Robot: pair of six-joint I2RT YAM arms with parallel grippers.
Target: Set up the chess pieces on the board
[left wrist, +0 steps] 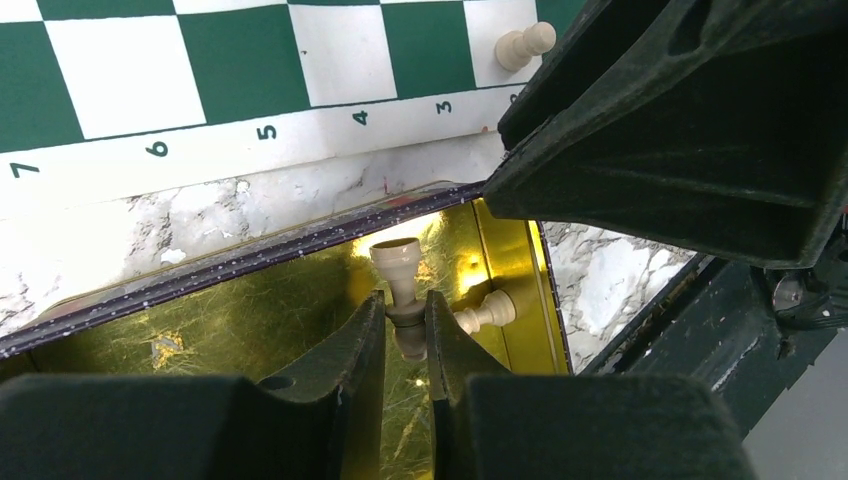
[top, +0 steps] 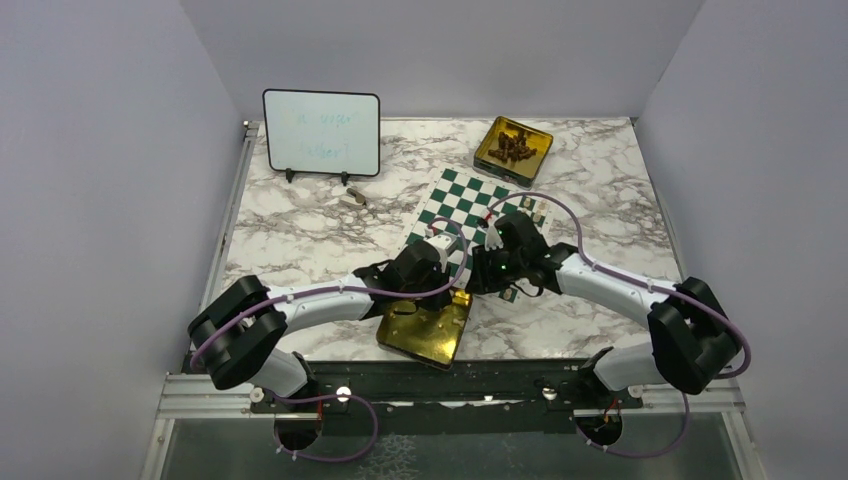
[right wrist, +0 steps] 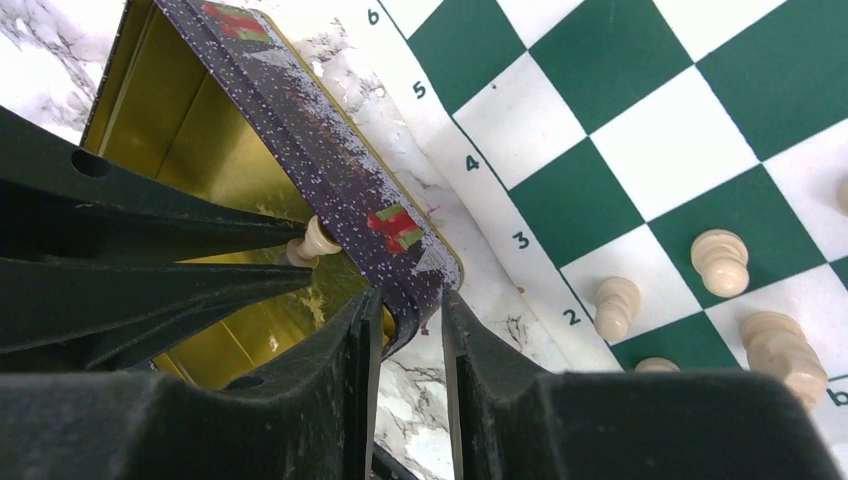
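A pale wooden chess piece (left wrist: 397, 262), wide base up, is held by my left gripper over the gold tin (left wrist: 230, 340). Another pale piece (left wrist: 494, 308) lies on its side in that tin. In the right wrist view, the fingers of my right gripper straddle the tin's corner rim (right wrist: 408, 325), slightly apart, with the rim between them. The green-and-white board (right wrist: 560, 190) is beside the tin. Pale pieces stand on it, such as one on a white square (right wrist: 617, 306) near the 2 and one on a green square (right wrist: 720, 262).
A second tin (top: 545, 140) of brown pieces stands at the back, behind the board. A whiteboard (top: 322, 133) is at the back left, with a small item (top: 355, 198) on the marble before it. Both arms' ends are close together above the tin's edge.
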